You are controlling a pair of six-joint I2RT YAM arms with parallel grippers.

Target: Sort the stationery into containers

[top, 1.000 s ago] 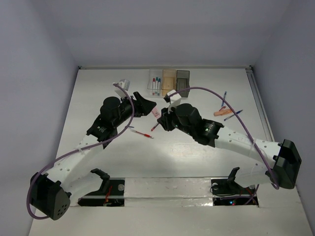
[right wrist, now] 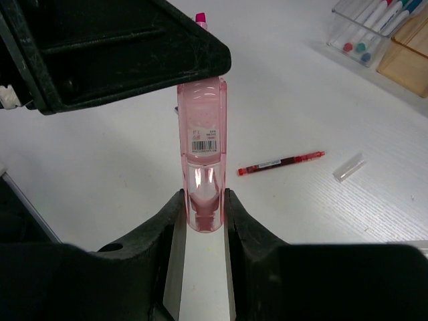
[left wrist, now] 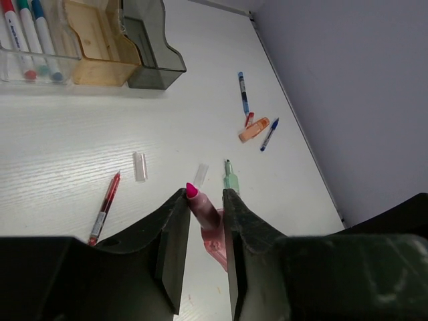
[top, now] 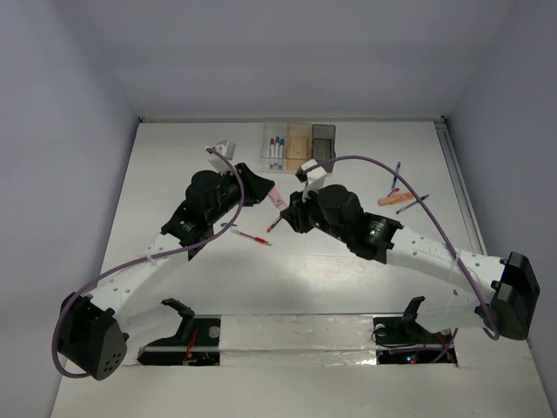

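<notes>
A pink highlighter (right wrist: 202, 127) with a bare bright-pink tip is held between my two arms above the table. My right gripper is shut on its lower end. My left gripper is partly open, with its fingers on either side of the tip (left wrist: 192, 190) end; firm contact cannot be made out. A red pen (left wrist: 105, 207) and a clear cap (left wrist: 140, 166) lie on the table below. Red, green and blue markers (top: 277, 150) stand in the clear left compartment of the organizer (top: 298, 142), beside amber and dark compartments that look empty.
At the right of the table lie an orange highlighter (top: 395, 199) and blue pens (top: 412, 204). A green highlighter (left wrist: 231, 179) and another clear piece (left wrist: 200, 175) lie nearer in the left wrist view. The front middle of the table is clear.
Both arms have shifted slightly to the right together, with the pink highlighter between them. The items on the table have not moved.
</notes>
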